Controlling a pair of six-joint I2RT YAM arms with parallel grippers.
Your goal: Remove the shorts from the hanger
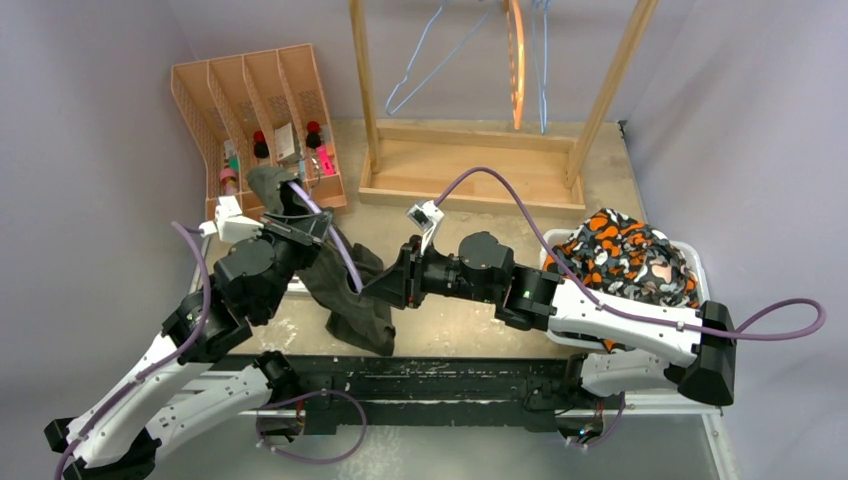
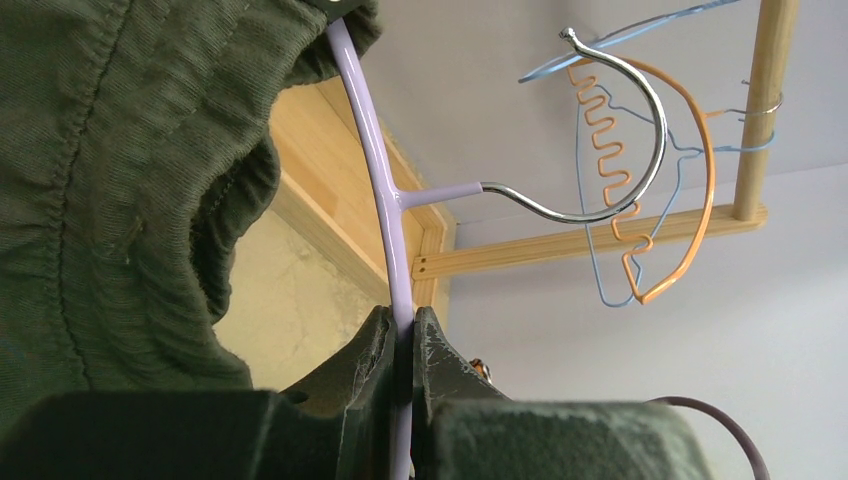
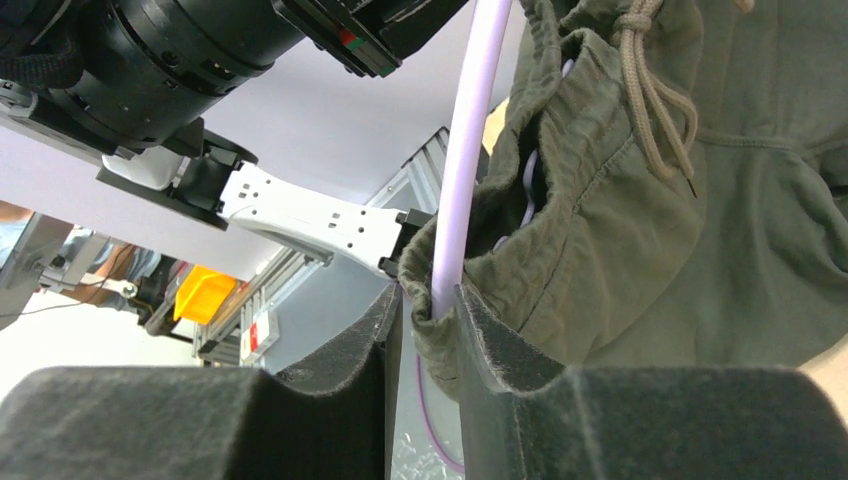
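Note:
The lilac hanger [image 2: 395,255] has its metal hook [image 2: 655,130] bare, pointing away to the right in the left wrist view. My left gripper is shut on the hanger's bar. Dark green shorts [image 1: 355,300] hang from both ends of that bar, their gathered waistband [image 2: 215,210] beside the left fingers. At the right end, the hanger's tip sits inside the waistband's corner. My right gripper stands partly open there, one finger on each side of the waistband edge [image 3: 437,345]. Whether the pads touch the cloth, I cannot tell.
Behind, a wooden rack [image 1: 475,200] carries blue hangers [image 1: 405,75] and an orange hanger [image 1: 517,70]. A compartment box [image 1: 210,105] with small items stands at the back left. On the right is a white basket [image 1: 700,270] holding patterned cloth.

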